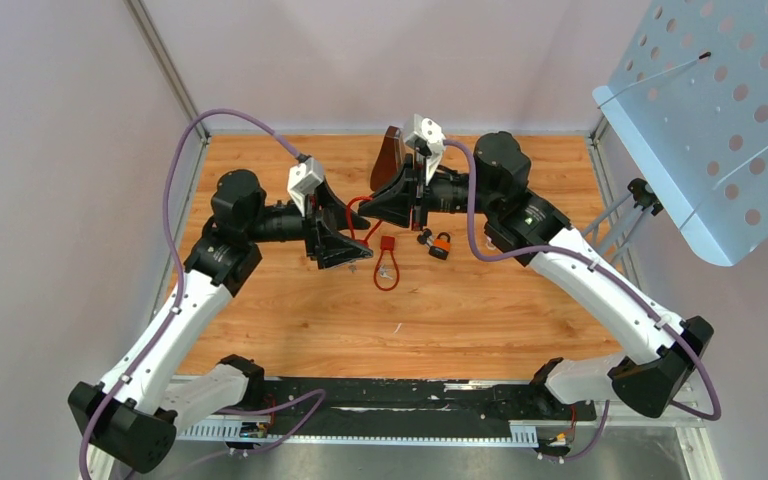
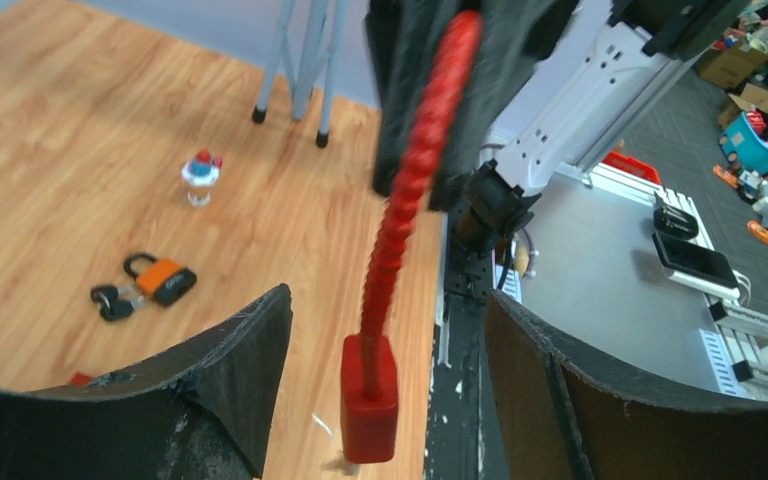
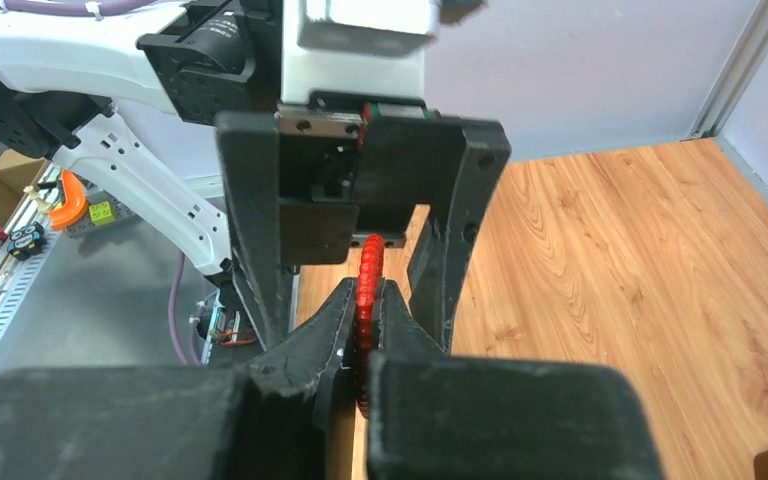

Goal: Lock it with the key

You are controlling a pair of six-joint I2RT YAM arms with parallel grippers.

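My right gripper is shut on a thick red cord, high over the board. A red tag hangs from that cord, with only a small tip below it; the rest of the key is hidden. Facing it from the left, my left gripper is open. In the left wrist view, the tag lies between its spread fingers, with visible space on both sides. On the board lies a padlock with an orange band, dark-headed keys beside it.
A second red cord loop with its own tag lies in front of the arms. Behind my right gripper stands a brown block. A tripod's legs rise at the right. The front wooden surface is mostly clear.
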